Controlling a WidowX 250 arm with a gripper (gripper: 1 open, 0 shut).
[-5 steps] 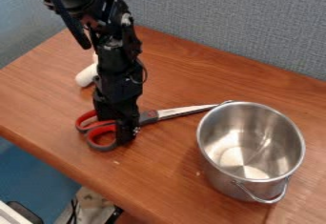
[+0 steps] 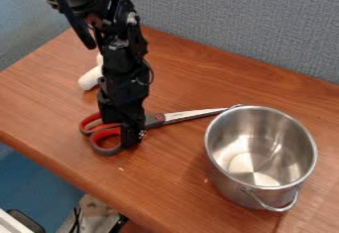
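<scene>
Red-and-black handled scissors (image 2: 102, 137) lie on the wooden table, blades (image 2: 197, 114) pointing right toward the steel pot. My black gripper (image 2: 125, 128) is down at the scissors' handles, largely covering the pivot side of them; the fingertips are dark against the handles and hard to make out. The steel pot (image 2: 260, 128) with a wire handle stands at the right.
A white cylindrical object (image 2: 91, 76) lies behind the arm on the left. The wooden table (image 2: 212, 73) is clear toward the back; its front-left edge drops to a blue area, and a grey padded wall runs along the back.
</scene>
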